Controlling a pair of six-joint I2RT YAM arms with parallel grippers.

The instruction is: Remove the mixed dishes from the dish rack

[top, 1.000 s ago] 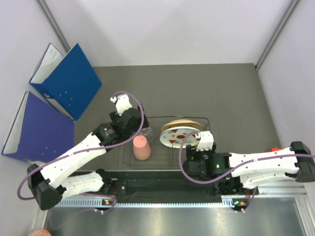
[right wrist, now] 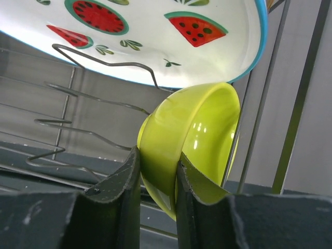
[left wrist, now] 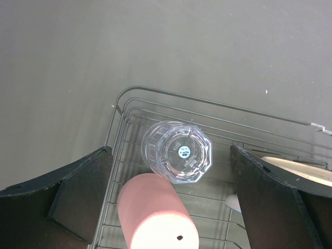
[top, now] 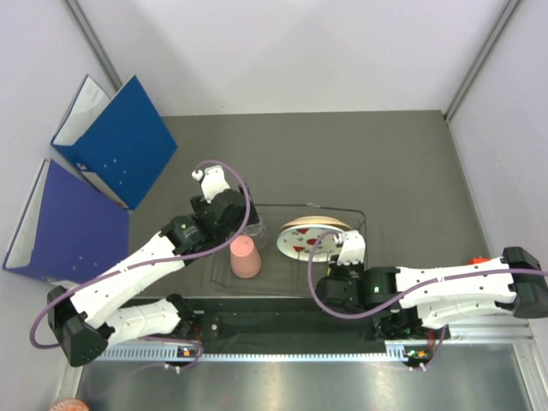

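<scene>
A yellow-green bowl (right wrist: 161, 140) stands tilted on its edge in the wire rack. My right gripper has its fingers on either side of the bowl's wall, close to it; whether they grip it I cannot tell. Behind the bowl leans a white plate (right wrist: 145, 52) with watermelon prints and a blue rim. A wooden-coloured dish (top: 317, 222) stands behind that plate. Over the rack's left end, my left gripper is open and empty. Below its fingers are a clear glass (left wrist: 184, 153) and a pink cup (left wrist: 150, 207), both upside down in the rack.
The wire dish rack (top: 282, 282) sits on the counter, at its front edge. Two blue binders (top: 128, 141) stand at the left wall. Behind the rack, the grey counter (top: 342, 154) is clear. Something red (top: 478, 260) lies by the right wall.
My right gripper has shifted a little to the left. The rack and its dishes have also slid or turned slightly, the plate and pink cup moving left. My left arm has stayed still.
</scene>
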